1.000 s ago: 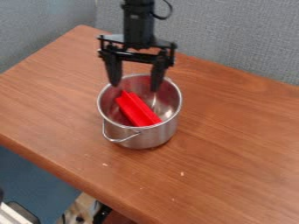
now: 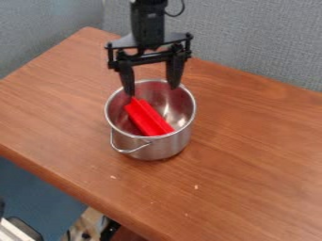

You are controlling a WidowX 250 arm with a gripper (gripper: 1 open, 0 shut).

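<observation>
A steel pot (image 2: 176, 141) with a wire handle at its front stands on the wooden table. Inside it lies a red elongated block (image 2: 150, 118), tilted across the bottom. My black gripper (image 2: 149, 76) hangs above the back of the pot, open, its two fingers spread to either side with nothing between them.
The wooden table (image 2: 251, 169) is clear to the right and left of the pot. A grey padded wall (image 2: 251, 38) stands behind. The table's edge runs along the lower left, with a blue surface below.
The gripper has shifted and turned a little since one second ago, staying open above the pot. The red block and pot have not visibly moved.
</observation>
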